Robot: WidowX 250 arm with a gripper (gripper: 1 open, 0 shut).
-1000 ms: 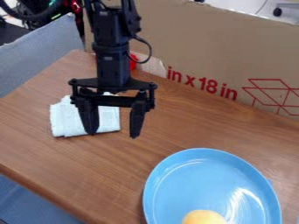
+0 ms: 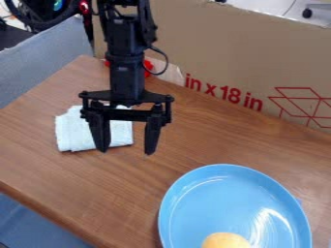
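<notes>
My black gripper (image 2: 126, 140) hangs from the arm at the centre-left of the view, fingers pointing down and spread apart, with nothing visible between them. Behind and partly beneath it lies a folded white cloth (image 2: 75, 130) on the wooden table. At the lower right sits a light blue plate (image 2: 258, 203) with a round pale yellow object (image 2: 225, 241) near its front edge, partly cut off by the frame.
A cardboard box (image 2: 235, 53) stands along the back of the table (image 2: 130, 194). A red object (image 2: 147, 68) is partly hidden behind the arm. The table's middle right is clear; its left edge borders grey and blue surfaces.
My gripper has shifted very slightly. The cloth and plate have not visibly moved.
</notes>
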